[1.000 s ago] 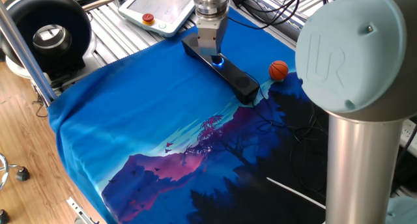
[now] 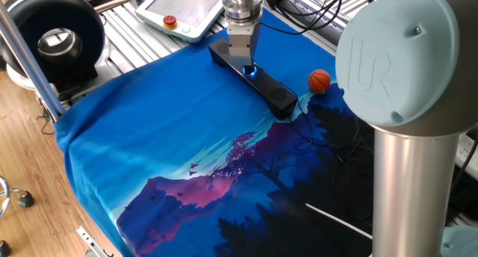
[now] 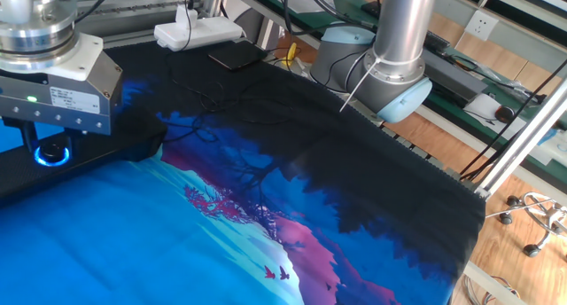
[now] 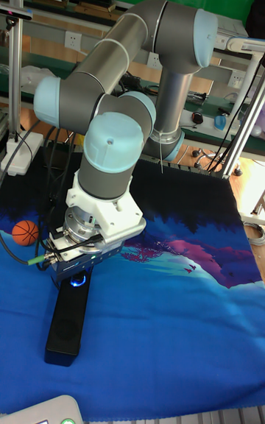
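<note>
A long black speaker (image 2: 273, 95) lies on the blue printed cloth, with a round knob (image 3: 53, 152) ringed in blue light on its top. Over that knob my gripper (image 3: 51, 144) points downward, its fingers (image 3: 73, 140) low and close to the lit ring. The two fingers look spaced apart, with the knob near or between them; whether they touch it cannot be told. In exterior view 3 the gripper body hides most of the fingers, and the ring (image 4: 77, 280) glows just below it.
An orange ball (image 2: 319, 81) rests beside the speaker's end. Thin black cables (image 3: 208, 97) trail over the dark part of the cloth (image 2: 172, 122). A tablet-like pendant with a red button (image 2: 170, 22) lies at the back. The cloth's middle is clear.
Over the last second the arm has shifted very slightly, the gripper edging a little down and right in exterior view 1. Speaker and ball have not moved.
</note>
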